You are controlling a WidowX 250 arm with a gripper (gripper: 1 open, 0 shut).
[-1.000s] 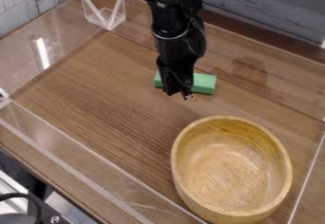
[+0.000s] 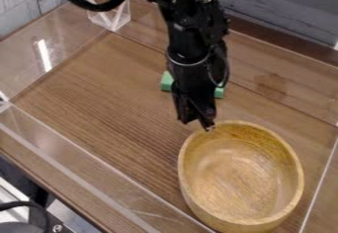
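Note:
The black robot gripper (image 2: 199, 115) hangs low over the wooden table, just behind the cream oval bowl (image 2: 240, 178). Its narrow tip is shut, with nothing visible between the fingers. A green block (image 2: 168, 82) lies behind the gripper and is mostly hidden by it.
The large bowl fills the front right. The left and middle of the tabletop (image 2: 93, 118) are mostly bare. A clear plastic object (image 2: 109, 16) stands at the back left, and clear panels and a wall edge the table.
The gripper has moved toward the camera and slightly right, closer to the bowl, and now covers more of the green block.

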